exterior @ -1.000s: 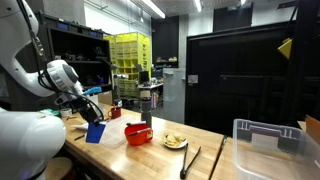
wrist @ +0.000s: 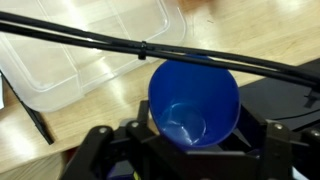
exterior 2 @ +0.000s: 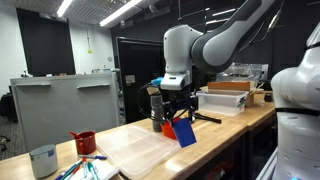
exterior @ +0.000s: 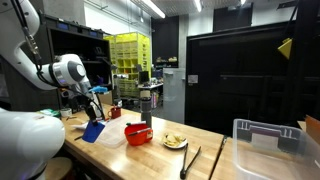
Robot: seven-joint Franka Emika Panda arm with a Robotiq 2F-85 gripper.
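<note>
A blue cup hangs tilted at the near left side of the table, by the front edge. My gripper is shut on the cup, which shows as a blue block below it in exterior view 2. Looking down in the wrist view, I see the open mouth and inside of the blue cup between the dark fingers; black cables cross in front of its rim. The blue cup is empty.
Near the cup lies a clear tray. A red pot, a plate of yellow food and a large clear bin stand farther right. Pens, a grey pot and a red mug sit beyond the tray.
The white upper arm and wrist have swung slightly up and to the right in exterior view 1. The blue cup stays about where it was but leans more.
</note>
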